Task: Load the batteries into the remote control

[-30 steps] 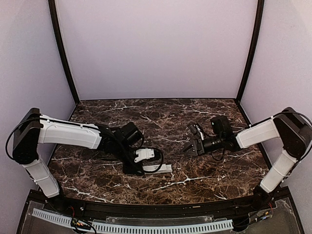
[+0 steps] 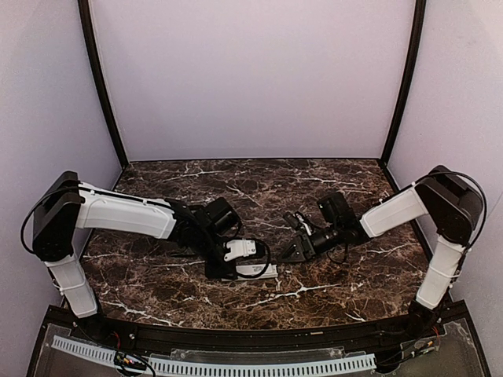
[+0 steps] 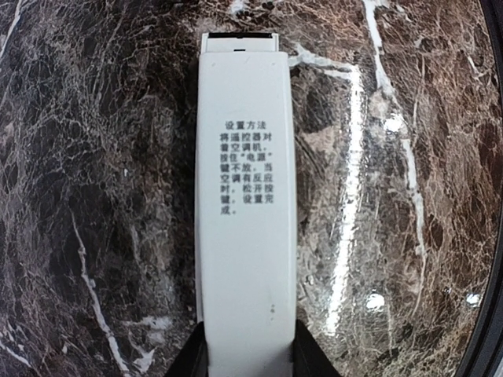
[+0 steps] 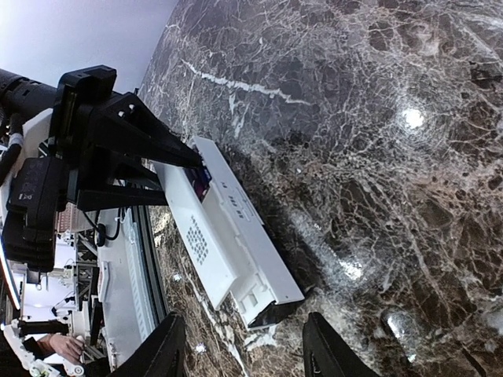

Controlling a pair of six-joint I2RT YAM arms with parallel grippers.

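Observation:
The white remote control [image 2: 263, 271] lies on the dark marble table under my left gripper, which is shut on it; printed setup text shows on its face in the left wrist view. In the right wrist view the remote's white back cover with the printed setup text stands along the remote body [image 4: 255, 243], and a small dark purple item shows between them by the left fingers. I cannot tell if that is a battery. My right gripper is part open, with nothing between its fingers, just short of the remote's near end.
The marble table [image 2: 259, 188] is clear behind both arms and in front of the remote. The table's edge runs along the left of the right wrist view, and walls enclose the back and sides.
My right gripper has moved left and slightly toward the front, closer to the remote. The left arm and remote have shifted only slightly.

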